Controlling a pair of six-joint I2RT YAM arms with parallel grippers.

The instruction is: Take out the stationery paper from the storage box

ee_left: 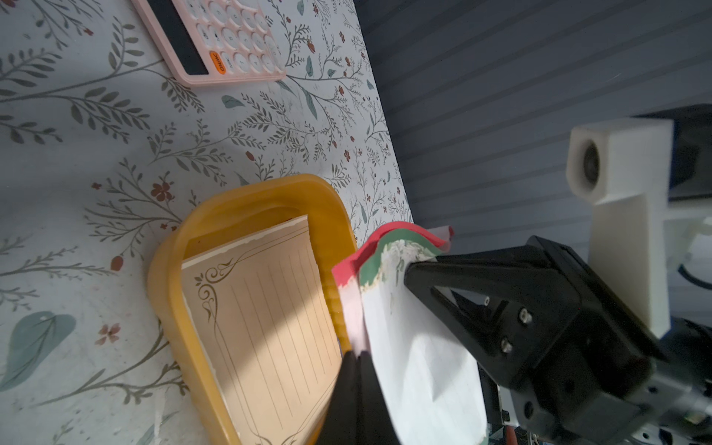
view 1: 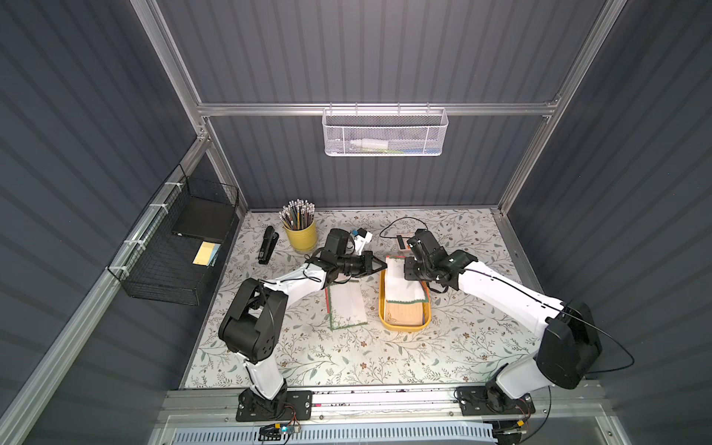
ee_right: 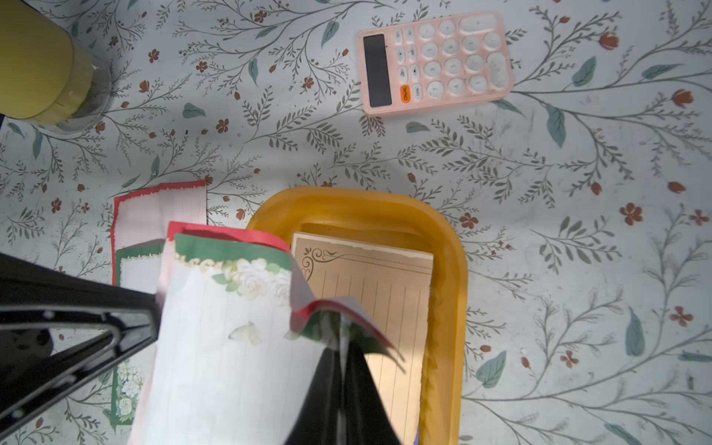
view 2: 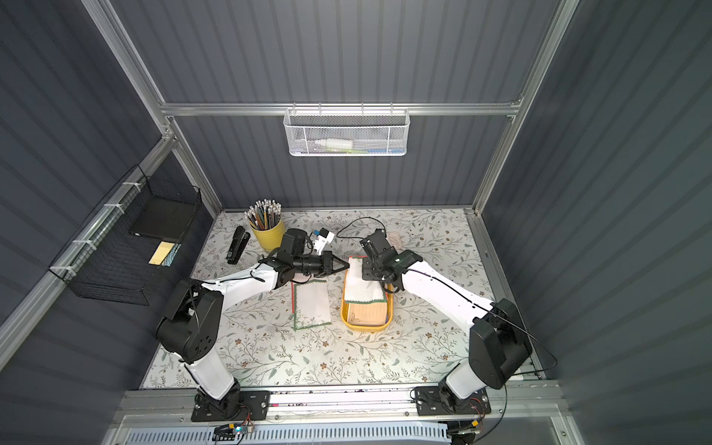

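Observation:
The yellow storage box [view 1: 382,311] stands mid-table with tan lined paper [ee_right: 363,274] inside. Above it hang white stationery sheets [ee_right: 222,341], with green, red and floral borders. My right gripper is shut on their edge, which curls up around its fingertips; in the left wrist view its black fingers [ee_left: 474,278] press into the sheets. My left gripper is shut at the sheets' left side, its tips close to their edge, and no paper shows clearly between them. Matching sheets [view 1: 346,305] lie on the table left of the box.
A pink calculator [ee_right: 437,63] lies behind the box. At the back left are a yellow pencil cup [view 1: 302,237] and a black stapler [view 1: 268,244]. Bare table shows in front of the box and to its right.

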